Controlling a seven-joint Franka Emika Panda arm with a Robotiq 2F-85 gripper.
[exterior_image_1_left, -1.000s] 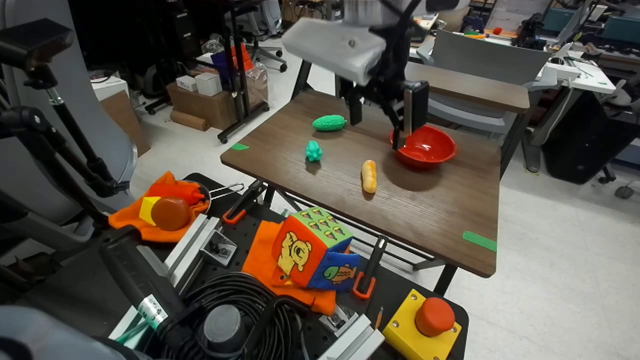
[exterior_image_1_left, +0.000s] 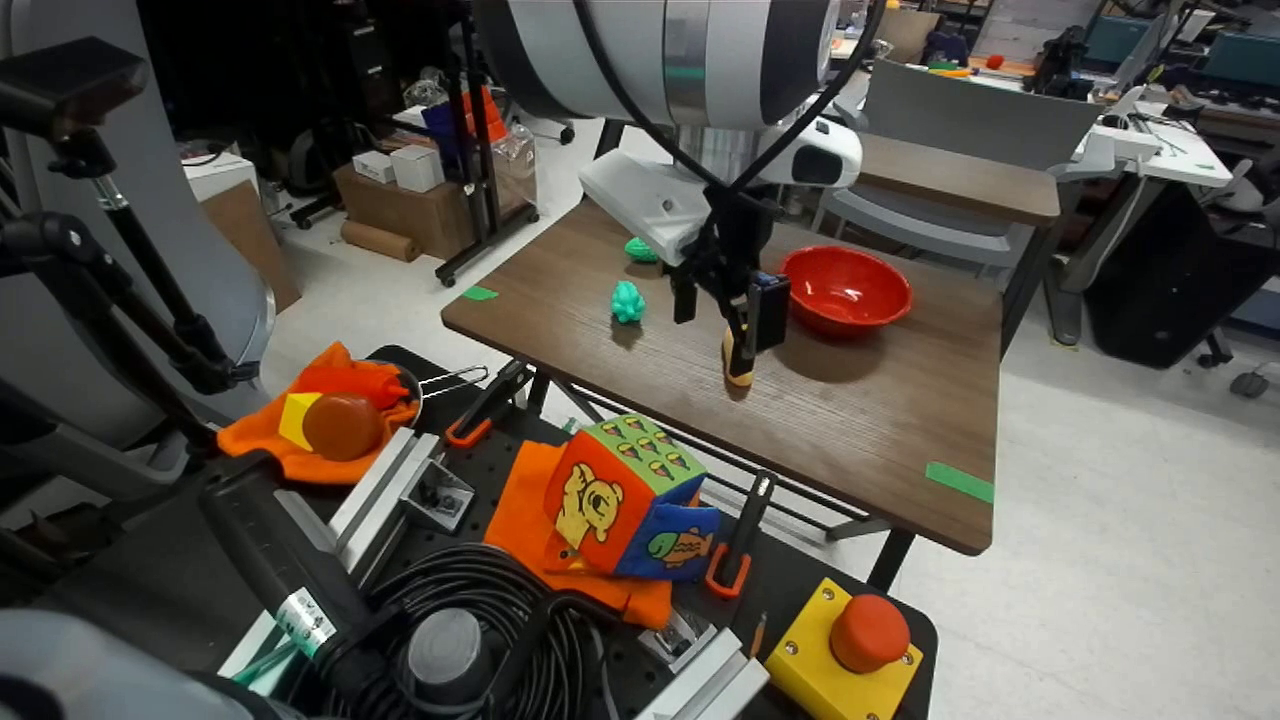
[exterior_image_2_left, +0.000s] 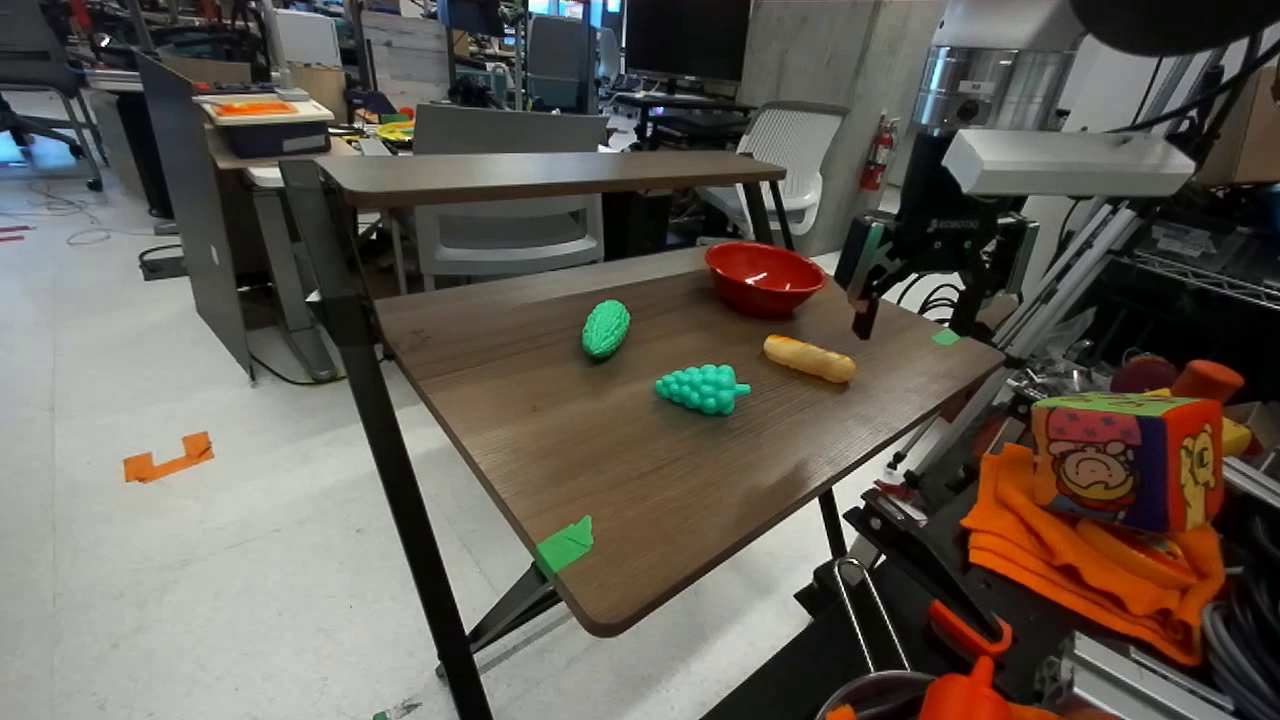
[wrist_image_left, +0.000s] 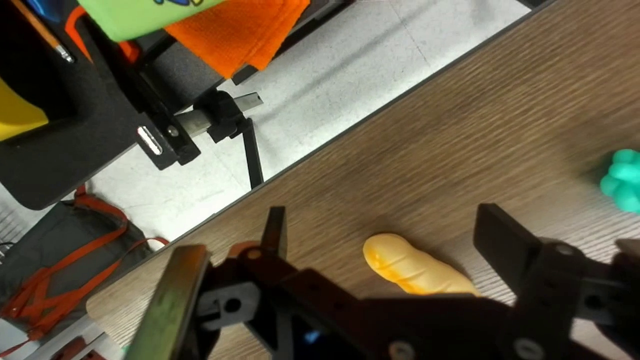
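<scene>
My gripper is open above the brown table (exterior_image_2_left: 504, 450), its two fingers wide apart. Below and between them in the wrist view lies a yellow bread-like stick (wrist_image_left: 414, 264), apart from both and partly covered by the gripper body. Exterior view 2 shows the whole stick (exterior_image_2_left: 810, 359) resting on the wood. A green grape bunch (exterior_image_2_left: 702, 390) and a green bumpy vegetable (exterior_image_2_left: 606, 329) lie on the same table. At its back, a red bowl (exterior_image_1_left: 846, 292) looks empty.
A dark bench in front of the table carries a picture cube (exterior_image_1_left: 630, 498) on an orange cloth, a coiled black cable and a yellow box with a red button (exterior_image_1_left: 846, 654). Green tape (exterior_image_1_left: 960, 482) marks the table. Bare wood surrounds the stick.
In exterior view 1 my gripper has come down and toward the table's front edge, from before the bowl to over the stick. It now covers part of the stick. The objects lie where they were.
</scene>
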